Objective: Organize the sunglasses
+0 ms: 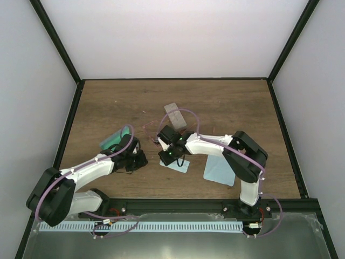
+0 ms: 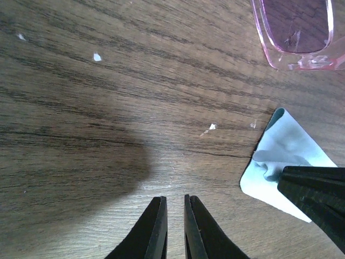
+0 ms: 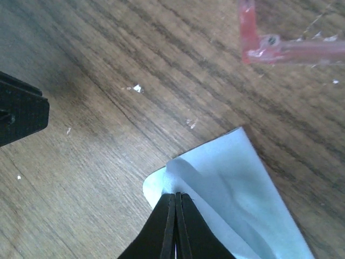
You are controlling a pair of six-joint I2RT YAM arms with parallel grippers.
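Observation:
Pink-tinted sunglasses lie on the wood table, their pink frame (image 3: 285, 51) at the top of the right wrist view. A folded light-blue cloth (image 1: 178, 167) lies just in front of them. My right gripper is shut, its tips on the cloth's raised fold (image 3: 199, 199). My left gripper stands left of the cloth over bare wood, its fingertips slightly apart with nothing visible between them.
A green case (image 1: 109, 139) lies at the left under the left arm. A grey case (image 1: 175, 116) stands behind the sunglasses. Another blue cloth (image 1: 219, 171) lies at the right. The back of the table is mostly clear.

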